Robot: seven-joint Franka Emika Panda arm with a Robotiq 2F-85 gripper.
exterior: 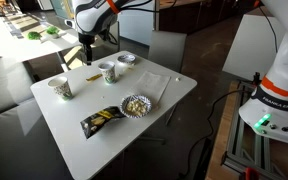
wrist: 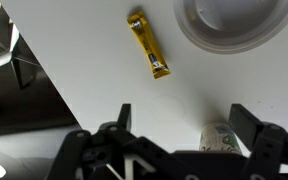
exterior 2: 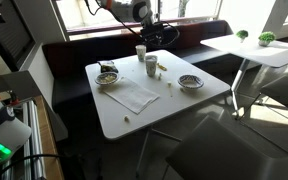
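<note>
My gripper stands open above the white table (exterior: 92, 155), its two fingers wide apart and nothing between them. In the wrist view a yellow packet (wrist: 149, 45) lies ahead of the fingers, about midway across. An empty bowl (wrist: 234, 22) is at the upper right there, and a patterned cup (wrist: 218, 137) shows below, near the right finger. From the first exterior view, the gripper (exterior: 86, 58) is over the table's far left side, beyond the two cups (exterior: 60, 89) (exterior: 107, 72).
A bowl with snack pieces (exterior: 137, 105) and a black and yellow bag (exterior: 101, 121) occupy the near side. A white napkin (exterior: 152, 86) lies flat at the right, a second bowl (exterior: 126, 59) at the far edge. The near left tabletop is clear.
</note>
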